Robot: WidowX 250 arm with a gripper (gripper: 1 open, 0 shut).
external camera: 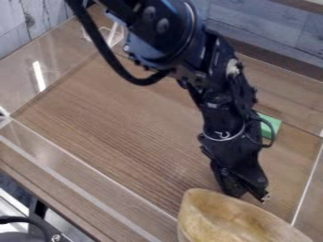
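My black arm reaches down from the top centre to the right side of the wooden table. Its gripper [240, 185] is low over the tabletop, just behind a tan, wooden-looking bowl [233, 222] at the bottom right. The gripper looks shut, with nothing visible between its fingers. A small green object [270, 127] lies partly hidden behind the arm on the right.
The middle and left of the wooden tabletop [120, 132] are clear. A clear container [104, 28] stands at the back left. Wall panels line the back, and black cables sit at the bottom left corner.
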